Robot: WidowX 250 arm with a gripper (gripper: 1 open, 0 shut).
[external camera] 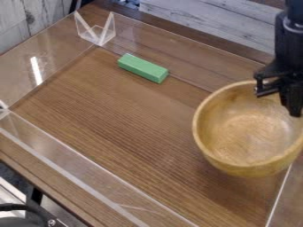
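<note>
A large tan wooden bowl [243, 137] is at the right of the wooden table. The dark gripper [281, 84] is at the upper right, over the bowl's back right rim. Its fingertips lie near that rim; whether it is open or shut on the rim cannot be told.
A green block [142, 67] lies at the back left of the wooden table [101, 124]. A clear wire-like holder [95, 28] stands in the far left corner. The middle and front left of the table are clear.
</note>
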